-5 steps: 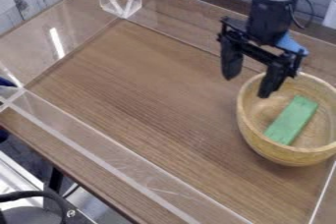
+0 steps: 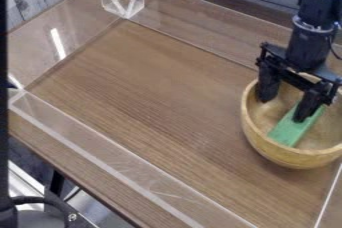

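Observation:
My black gripper (image 2: 293,94) is lowered into a round tan bowl (image 2: 275,149) at the right of the wooden table, its fingers spread open over the upper end of a green oblong object (image 2: 290,129) lying inside. Whether the fingertips touch the green object is hard to tell.
The middle and left of the table (image 2: 147,92) are bare wood with clear strips along the edges. A small clear plastic piece (image 2: 122,2) is at the back left. Black equipment (image 2: 27,214) shows at the bottom left corner, beyond the table.
My gripper has moved right and down, from above and behind the bowl to inside it over the green object, which lies in much the same place.

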